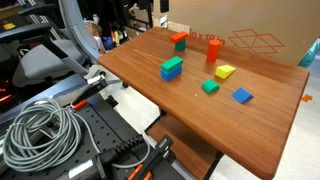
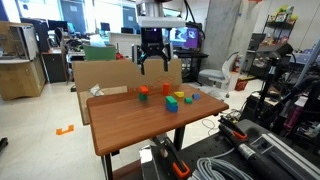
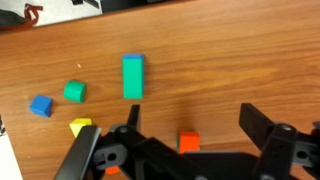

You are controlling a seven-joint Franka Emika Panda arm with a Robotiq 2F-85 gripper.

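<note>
My gripper (image 2: 153, 67) hangs open above the table, with nothing between its fingers. Below it, toward the back of the table, a red block (image 1: 181, 37) rests on a green block (image 1: 180, 46). From the wrist view, the red block (image 3: 188, 141) shows in the gap between the spread fingers, and its green support is hidden. Nearer the front edge, another green block (image 1: 173, 63) sits on a blue block (image 1: 171, 74); that green top (image 3: 133, 80) lies left of the gripper in the wrist view.
A red cylinder (image 1: 214, 50) stands upright near the back. Around it on the right are a yellow block (image 1: 225, 71), a small green piece (image 1: 210, 87) and a blue block (image 1: 242, 95). The wooden table (image 1: 255, 130) is bare at its right end.
</note>
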